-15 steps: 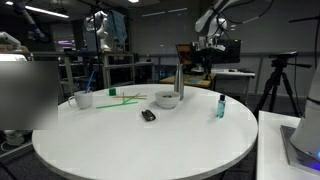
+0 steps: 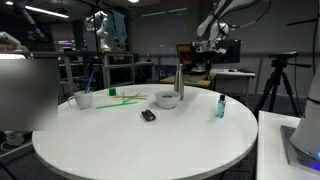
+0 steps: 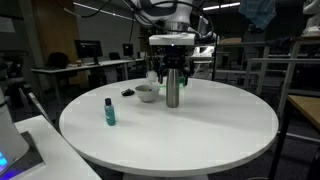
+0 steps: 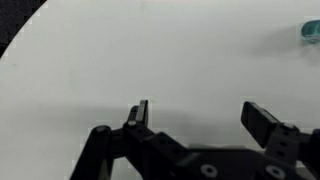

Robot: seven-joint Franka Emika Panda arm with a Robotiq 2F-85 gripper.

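Observation:
My gripper stands open in the wrist view, bare white tabletop between and beyond its fingers. A small teal bottle (image 4: 312,32) is cut off by the right edge there, well away from the fingers. Upright on the round white table, the same bottle (image 2: 221,107) shows at the right in exterior view 1. A white bowl (image 2: 168,100) sits farther back, with a tall metal bottle (image 3: 173,90) beside it. Nearer the middle lies a small black object (image 2: 148,115). The gripper's fingertips show in exterior view 2, behind the tall metal bottle.
A white mug (image 2: 82,100) holding something blue stands at the table's left. Green and orange sticks (image 2: 125,100) and a green block (image 2: 112,92) lie behind. Much of the front tabletop (image 2: 130,148) is clear. A grey panel (image 2: 28,97) blocks the view at left.
The robot arm at the upper right of exterior view 1 has shifted slightly. Objects on the table have stayed in place.

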